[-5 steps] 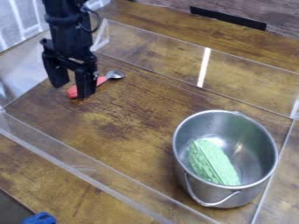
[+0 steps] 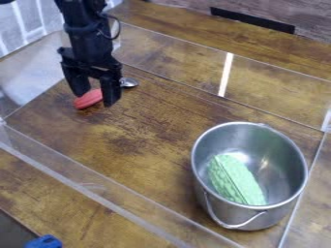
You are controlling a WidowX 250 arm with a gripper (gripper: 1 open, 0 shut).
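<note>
My black gripper hangs open at the upper left, its fingers low over a red-handled utensil that lies on the wooden board. The utensil's metal end shows to the right, behind the fingers. The fingers partly hide it, and I cannot tell whether they touch it.
A steel pot stands at the lower right, holding a pale green ridged object. Clear walls edge the board, whose middle is free. A blue object lies at the bottom left corner.
My gripper has shifted right and slightly up in the view, further over the red-handled utensil. The pot and its contents are unchanged.
</note>
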